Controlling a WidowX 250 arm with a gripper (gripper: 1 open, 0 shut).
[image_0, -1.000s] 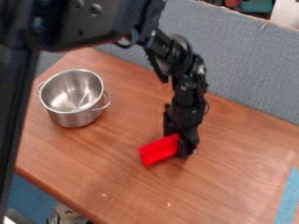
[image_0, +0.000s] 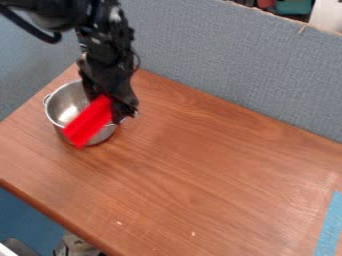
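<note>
A red block (image_0: 88, 122) is held by my black gripper (image_0: 104, 106) over the steel pot (image_0: 62, 105) at the table's left. The gripper is shut on the block, which tilts down toward the lower left and covers part of the pot's interior. Whether the block touches the pot is unclear.
The wooden table (image_0: 207, 175) is clear in the middle and right. A grey padded wall (image_0: 227, 60) runs along the back. A blue strip (image_0: 330, 225) lies at the right edge.
My gripper has carried the red block leftward from the middle of the table to over the pot.
</note>
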